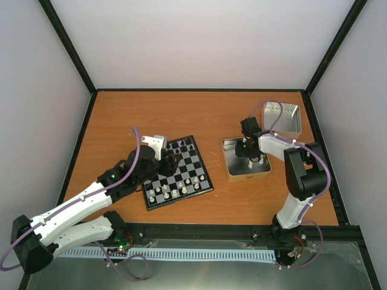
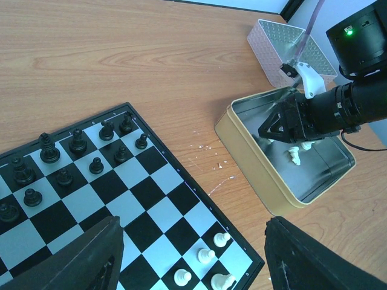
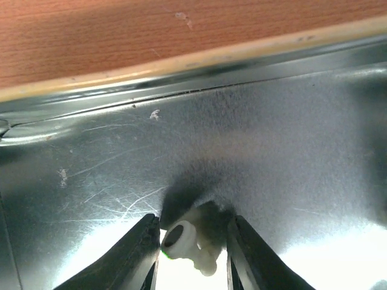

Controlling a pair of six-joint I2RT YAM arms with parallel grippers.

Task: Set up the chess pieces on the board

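Observation:
The chessboard (image 2: 147,193) holds black pieces (image 2: 50,149) along its back rows and white pieces (image 2: 206,255) on the near side. My left gripper hangs open above it. My right gripper is down in the beige-rimmed metal box (image 1: 231,168), part open, its fingers either side of a white piece (image 3: 184,241) lying on its side; whether they touch it I cannot tell. More white pieces (image 2: 295,154) lie on the box floor.
A pink and silver basket (image 1: 282,118) stands at the back right behind the box. The table (image 1: 151,112) is bare behind the board and between board and box.

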